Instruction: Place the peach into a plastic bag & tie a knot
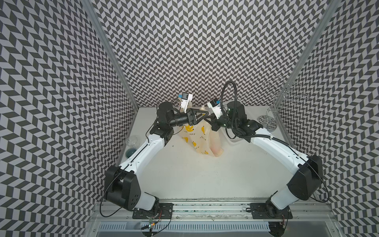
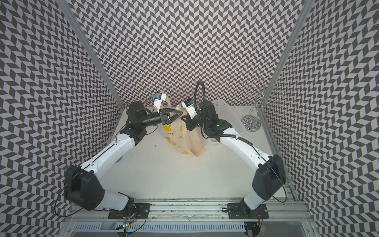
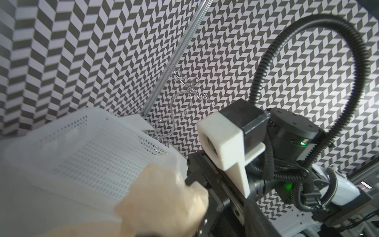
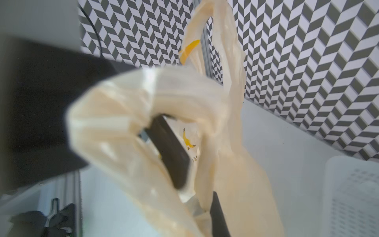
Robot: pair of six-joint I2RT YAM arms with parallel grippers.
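A cream plastic bag [image 1: 197, 140] with yellow banana prints stands mid-table, a pink shape, likely the peach, showing through its lower right [image 2: 195, 149]. Both grippers meet at the bag's top. My left gripper [image 1: 203, 114] points right over it; whether the gripper is open or shut is unclear. My right gripper [image 2: 185, 118] is close beside it, up at the bag's top. In the right wrist view a bag loop [image 4: 102, 114] fills the foreground, with dark finger parts behind and inside it. In the left wrist view crumpled bag [image 3: 158, 201] lies just before the camera.
A white perforated basket [image 3: 94, 150] stands behind the right arm. A wire rack [image 2: 251, 122] is at the back right, and clear containers [image 1: 131, 152] are at the left edge. The front of the table is clear.
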